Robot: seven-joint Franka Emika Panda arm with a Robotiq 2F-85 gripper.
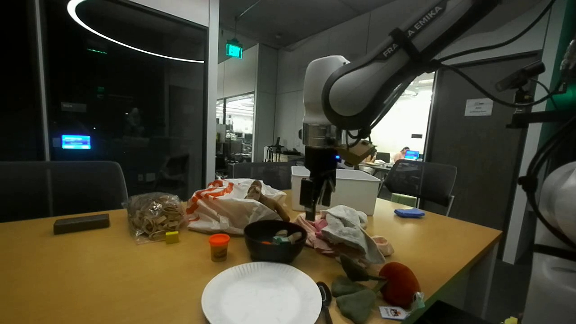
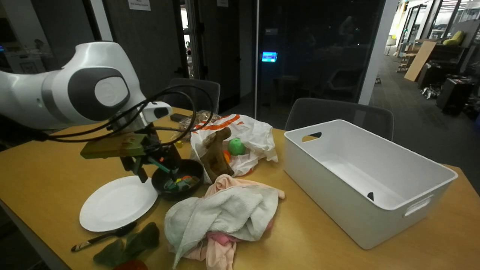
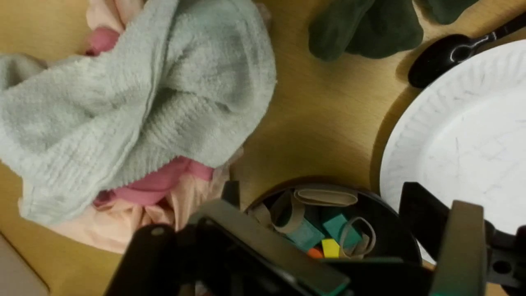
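Note:
My gripper (image 1: 312,209) points down, its fingers apart and nothing visible between them. In the wrist view its two fingers (image 3: 458,246) frame part of a black bowl (image 3: 394,229). That bowl holds small teal and yellow blocks, an orange piece and tan bands. From one side, the gripper (image 2: 157,171) appears above the bowl's plate side. A white paper plate (image 2: 119,204) lies beside the bowl. On the bowl's other side is a heap of cloth, with a grey towel (image 3: 197,93) over pink fabric (image 3: 162,182). The gripper's exact height over the bowl is hard to judge.
A white bin (image 2: 342,180) stands beyond the cloths. Near the bowl are a plastic bag (image 1: 227,208), a brown toy (image 2: 216,155), an orange-lidded tub (image 1: 219,248), a black spoon (image 3: 439,59) and a red plush with green leaves (image 1: 399,283). The table's left side is mostly clear.

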